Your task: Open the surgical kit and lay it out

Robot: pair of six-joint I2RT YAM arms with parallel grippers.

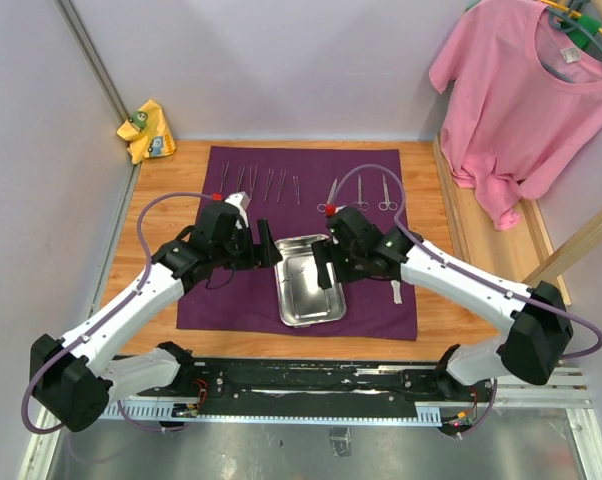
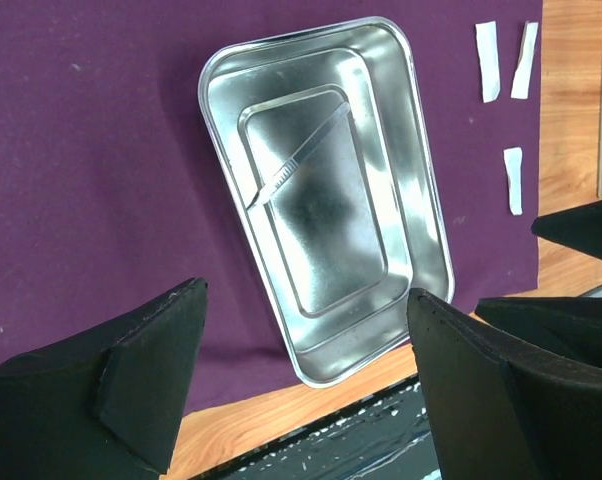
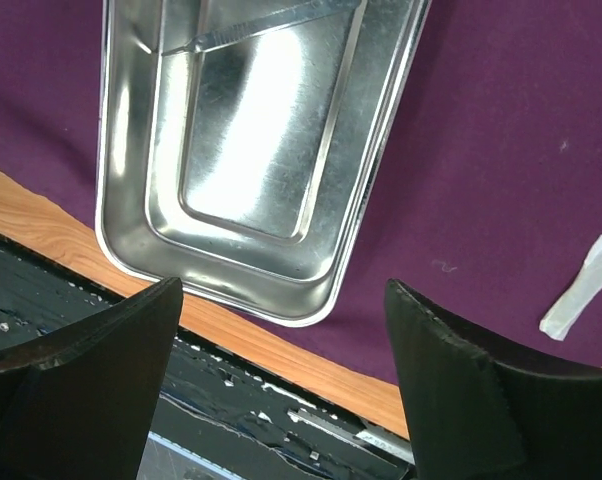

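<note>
The steel tray [image 1: 311, 305] lies on the purple cloth [image 1: 216, 310]; a scalpel [image 2: 303, 152] rests diagonally inside it. My left gripper [image 1: 265, 250] hangs over the tray's left side, its fingers apart and empty. My right gripper [image 1: 323, 262] is above the tray's right part, open, nothing between its fingers. Thin instruments [image 1: 268, 185] and several scissors [image 1: 359, 196] lie in a row along the back of the cloth. White strips [image 2: 513, 180] lie on the cloth right of the tray.
A pink T-shirt [image 1: 511, 90] hangs at the back right beside a wooden frame [image 1: 571, 245]. A yellow bag [image 1: 146, 130] sits at the back left corner. Dark rail fittings [image 1: 311, 390] run along the front.
</note>
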